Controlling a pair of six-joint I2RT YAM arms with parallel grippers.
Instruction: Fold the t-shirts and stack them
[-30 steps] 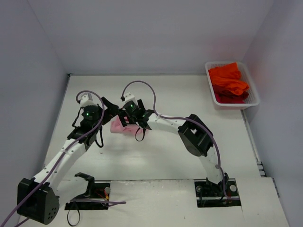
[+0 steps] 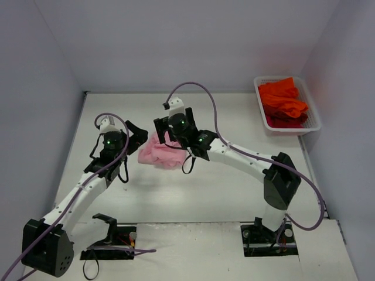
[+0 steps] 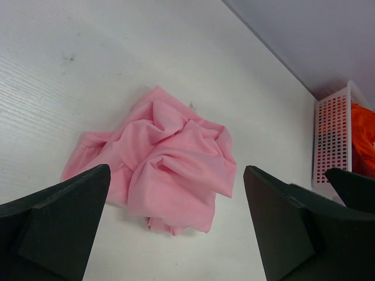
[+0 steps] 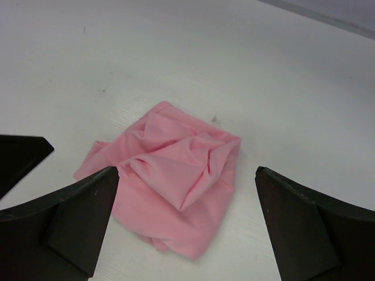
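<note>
A crumpled pink t-shirt [image 2: 158, 153] [image 3: 155, 170] [image 4: 170, 175] lies loosely bunched on the white table, partly hidden by the arms in the top view. My left gripper [image 2: 138, 133] hangs over its left side, open and empty. My right gripper [image 2: 174, 122] is raised above the shirt, also open, with only table and shirt visible below between its fingers.
A white basket [image 2: 310, 117] [image 3: 331, 123] holding orange and dark red cloths [image 2: 281, 102] stands at the back right. The table [image 2: 228, 111] is otherwise clear, bounded by walls at the back and sides.
My right arm has moved up and to the back right, away from the shirt, uncovering more of it in the top view. The left arm has stayed still.
</note>
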